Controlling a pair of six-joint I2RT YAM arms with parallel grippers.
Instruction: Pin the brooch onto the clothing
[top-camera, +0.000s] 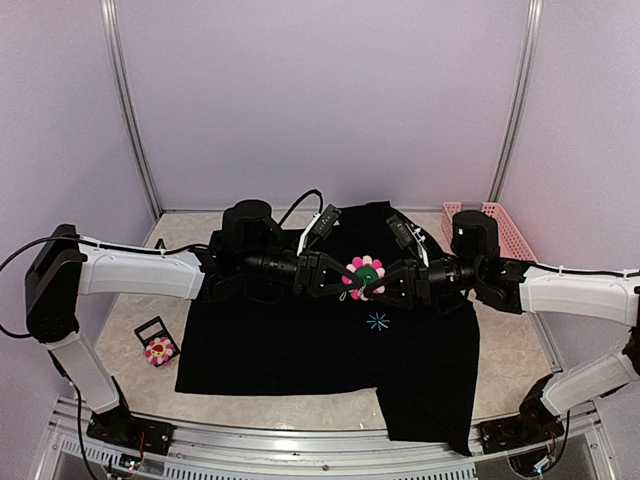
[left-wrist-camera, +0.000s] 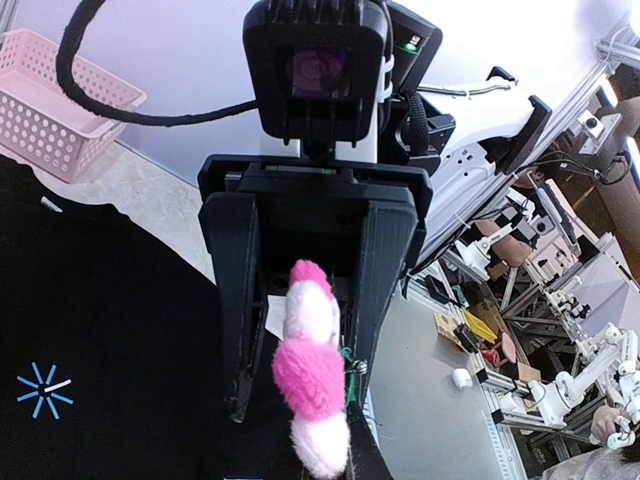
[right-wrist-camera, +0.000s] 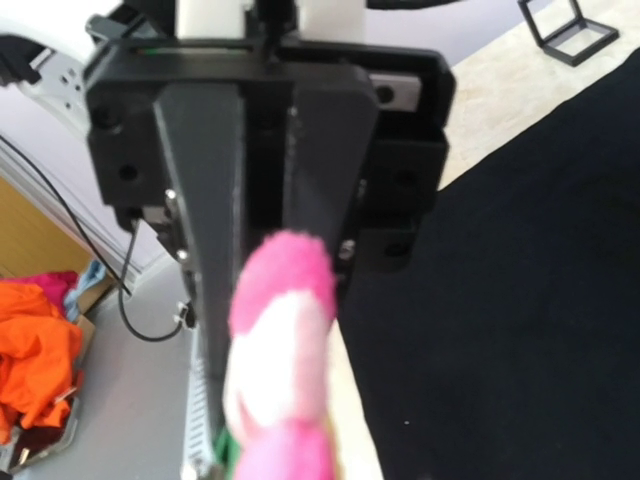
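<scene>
The flower brooch (top-camera: 363, 263), with pink and white petals and a green back, is held up over the black shirt (top-camera: 280, 350). My left gripper (top-camera: 347, 283) is shut on its edge. In the right wrist view the left gripper's fingers (right-wrist-camera: 205, 250) stand close together behind the fluffy petals (right-wrist-camera: 285, 280). The right gripper (top-camera: 374, 290) is at the brooch's other side. Across the left wrist view its fingers (left-wrist-camera: 240, 330) are spread apart, with the edge-on brooch (left-wrist-camera: 310, 375) in front of the gap. Metal shows on the green back (left-wrist-camera: 360, 367); whether the right fingers touch it cannot be told.
On the shirt is a blue starburst mark (top-camera: 377, 321). A second flower brooch (top-camera: 159, 350) rests at a small black stand (top-camera: 152, 330) on the left. The pink basket (top-camera: 510, 235) stands at the back right. Both arms meet closely over the shirt.
</scene>
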